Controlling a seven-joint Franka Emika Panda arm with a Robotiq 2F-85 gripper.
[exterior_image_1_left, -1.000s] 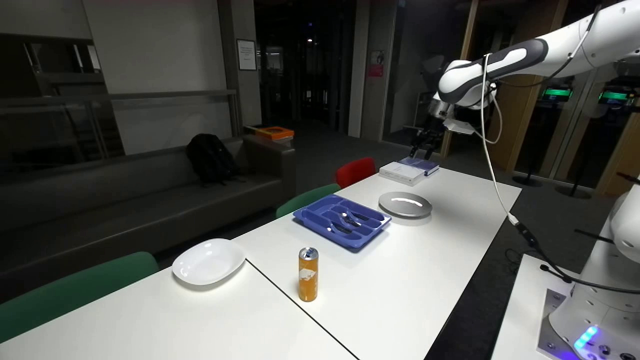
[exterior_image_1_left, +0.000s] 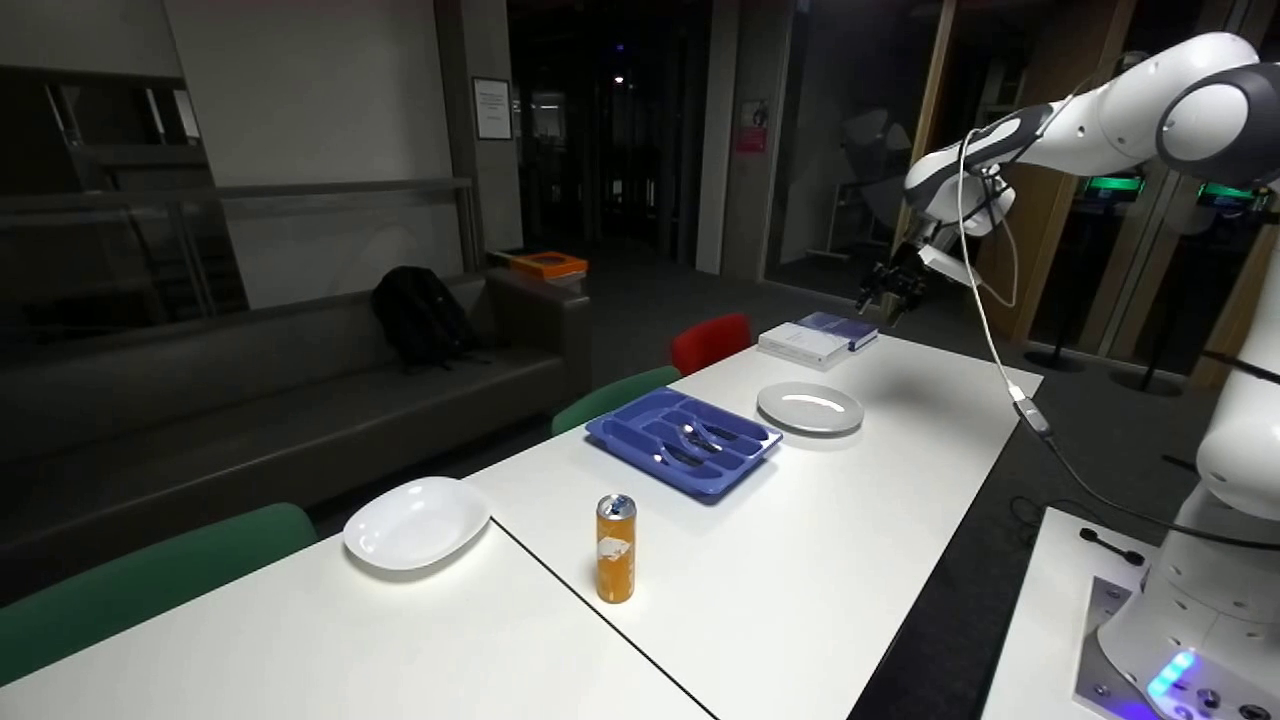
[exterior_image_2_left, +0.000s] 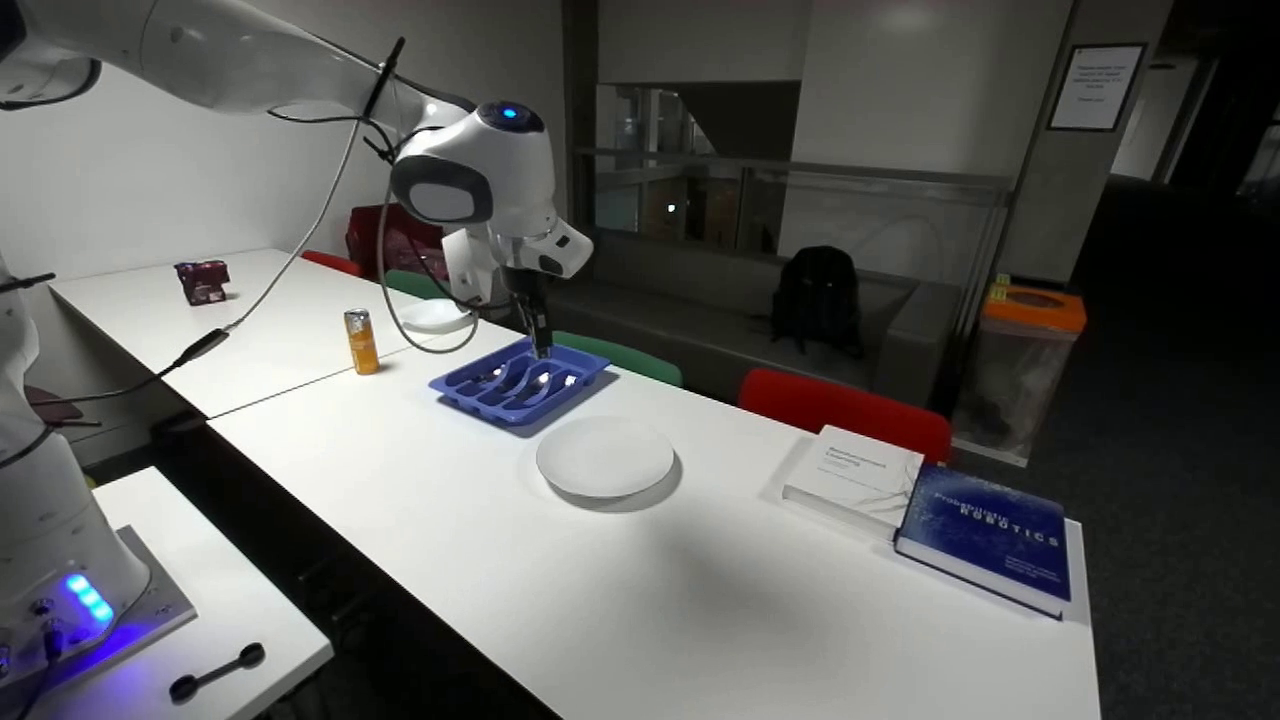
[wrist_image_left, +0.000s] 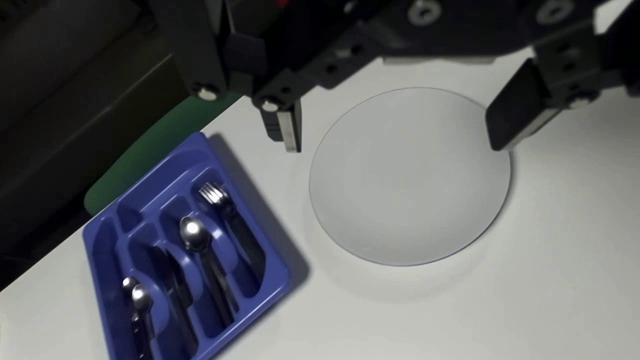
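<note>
My gripper is open and empty, its fingers (wrist_image_left: 520, 111) spread wide above the table. Below it in the wrist view lies a round pale grey plate (wrist_image_left: 408, 192), bare and flat on the white tabletop. Left of the plate sits a blue cutlery tray (wrist_image_left: 276, 279). Its compartments hold a fork (wrist_image_left: 231, 219), a larger spoon (wrist_image_left: 207, 258), small spoons (wrist_image_left: 141, 303) and a dark-handled piece whose kind I cannot tell. In exterior view 1 the gripper (exterior_image_1_left: 890, 300) hangs in the air, clear of everything on the table.
An orange can (exterior_image_1_left: 615, 550) stands upright near the table seam, with a white dish (exterior_image_1_left: 417, 523) beyond it. A white book (exterior_image_2_left: 854, 470) and a blue book (exterior_image_2_left: 984, 528) lie at the far end. Free tabletop surrounds the plate's near side. A cable (exterior_image_1_left: 986, 324) hangs from the arm.
The arm has drawn in, and the gripper has shifted slightly right and tilted in exterior view 1. Plate, tray, can, dish and books have stayed where they were.
</note>
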